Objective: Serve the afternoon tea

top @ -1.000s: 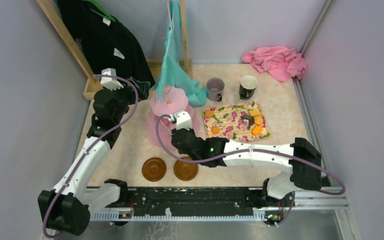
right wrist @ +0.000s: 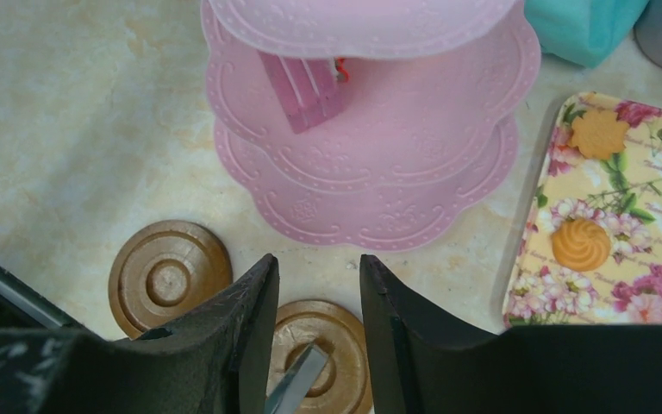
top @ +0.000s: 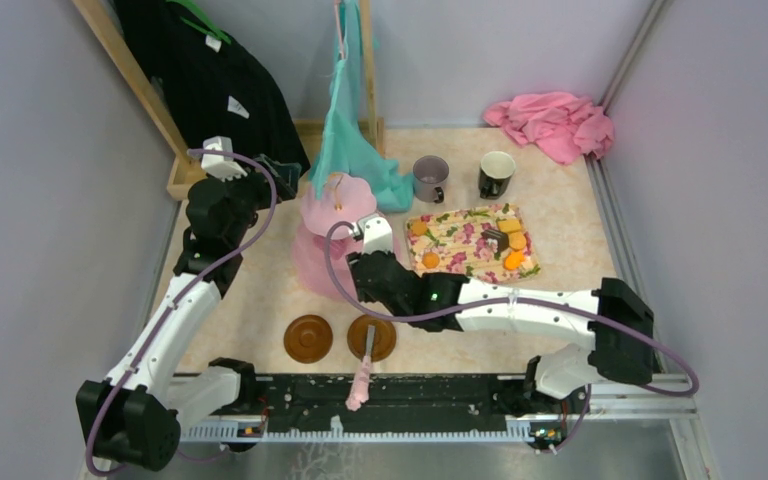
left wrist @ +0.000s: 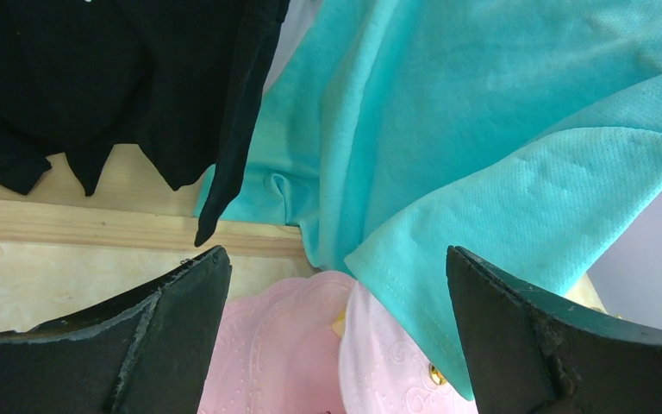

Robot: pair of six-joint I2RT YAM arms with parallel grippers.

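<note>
A pink tiered stand (right wrist: 371,207) stands mid-table, a pink block (right wrist: 306,95) on one tier. My right gripper is part open above its near edge, fingers apart. Below, a tool with a flat metal end (right wrist: 297,379) and pink handle (top: 360,382) rests across a brown coaster (top: 383,342). A second coaster (top: 309,339) lies left. A floral tray (top: 455,260) holds cookies or pastries to the right. My left gripper stands open before the hanging teal cloth (left wrist: 500,207), over the stand.
A grey mug (top: 429,172) and dark mug (top: 495,178) stand behind the tray. Pink cloth (top: 548,125) lies back right. Black garments (top: 210,90) hang back left. The table's right front is clear.
The pink-handled tool now lies on the right coaster, where it was absent before. My right arm has shifted slightly right. The left arm is still.
</note>
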